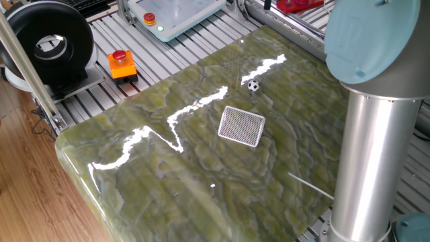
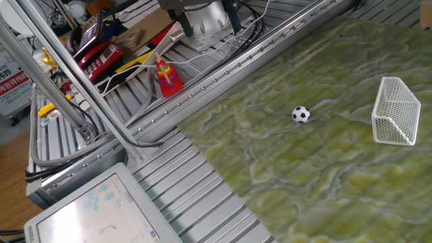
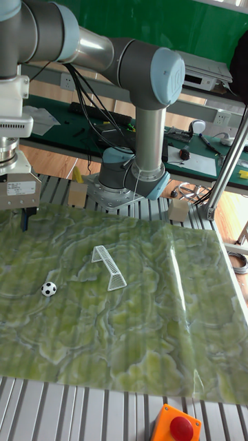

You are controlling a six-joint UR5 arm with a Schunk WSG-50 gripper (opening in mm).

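A small black-and-white soccer ball [image 2: 301, 114] rests on the green marbled mat [image 2: 270, 155]. Beside it, a short way off, stands a white toy goal with a mesh net [image 2: 396, 111]. From the third exterior view, the ball [image 3: 49, 289] is left of the goal [image 3: 109, 267]. At the top of the second exterior view my gripper [image 2: 208, 31] shows two dark fingers spread apart, nothing visible between them. In the third exterior view the gripper [image 3: 25, 224] hangs at the mat's far left edge, away from ball and goal. The first exterior view does not show it.
An orange emergency-stop box [image 1: 123, 66] and a teach pendant [image 1: 176, 17] sit off the mat on the slatted table. A thin white rod or cable [image 1: 310, 185] reaches over the mat near the arm's base. Around the ball and goal the mat is clear.
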